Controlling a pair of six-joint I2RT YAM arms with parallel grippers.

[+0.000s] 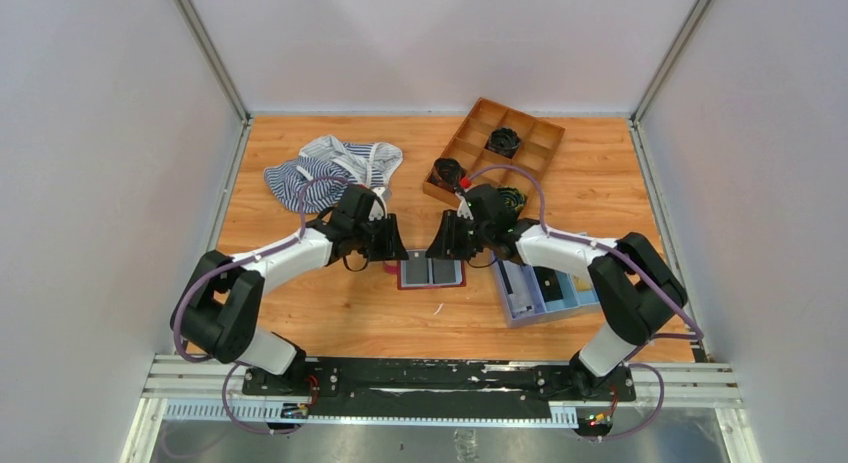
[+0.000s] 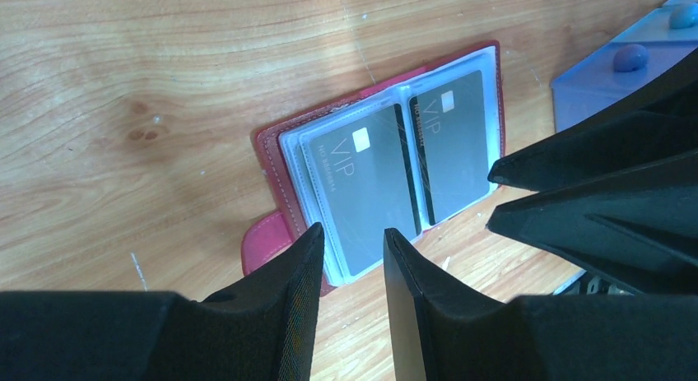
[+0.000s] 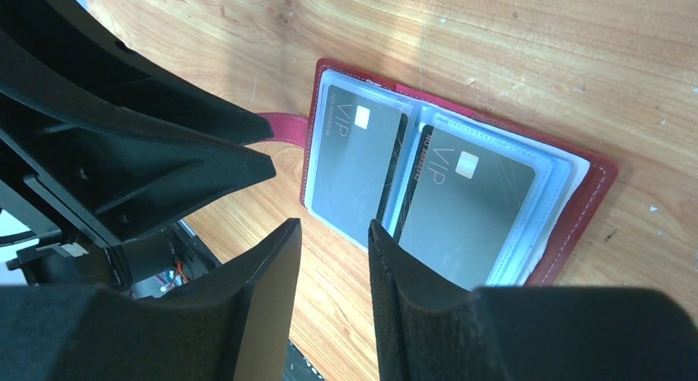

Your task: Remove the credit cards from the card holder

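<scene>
The dark red card holder (image 1: 432,285) lies spread out on the table between both grippers. In its clear sleeves sit two grey VIP cards; the left wrist view has one card (image 2: 369,202) in the left sleeve and another card (image 2: 454,147) in the right one. My left gripper is part open over the holder's edge, with its fingertips apart and nothing held. Above the other side hangs my right gripper, open and empty, its fingertips near the holder's lower edge. A pink strap (image 2: 265,239) sticks out from the holder's left side.
A blue-grey bin (image 1: 520,321) with compartments stands to the right, partly under the right arm. Behind are a wooden tray (image 1: 540,133) with coiled cables and a striped cloth (image 1: 315,173). Table in front of the holder is mostly clear.
</scene>
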